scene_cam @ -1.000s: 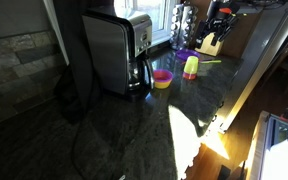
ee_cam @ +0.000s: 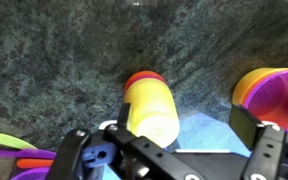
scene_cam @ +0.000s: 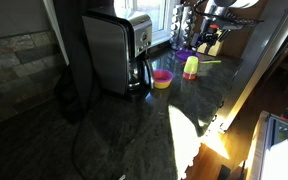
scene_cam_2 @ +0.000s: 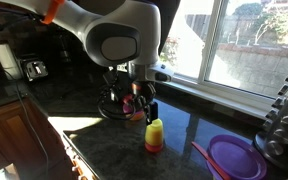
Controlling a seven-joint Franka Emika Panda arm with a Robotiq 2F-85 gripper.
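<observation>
A yellow cup (ee_cam: 149, 104) with a red band at one end stands on the dark counter. In the wrist view, my gripper is open above the counter, the cup showing between its fingers, nearer the left one. Nothing is held. Exterior view 1 has the cup (scene_cam: 191, 66) below and in front of the gripper (scene_cam: 205, 46). The cup (scene_cam_2: 155, 132) also shows in exterior view 2, where the arm partly covers what lies behind it. Nested colored bowls (ee_cam: 275, 97), yellow outside and pink inside, sit by the right finger.
A purple plate (scene_cam_2: 246, 151) with a red utensil (scene_cam_2: 212, 161) lies beside the cup. The coffee maker (scene_cam: 117, 50) stands to the left of the bowls (scene_cam: 162, 77). A spice rack (scene_cam_2: 282, 115) is near the window. The counter's front stretch is clear.
The arm has moved down and sideways near the cup over the last second. The cup, bowls and plate have stayed where they were.
</observation>
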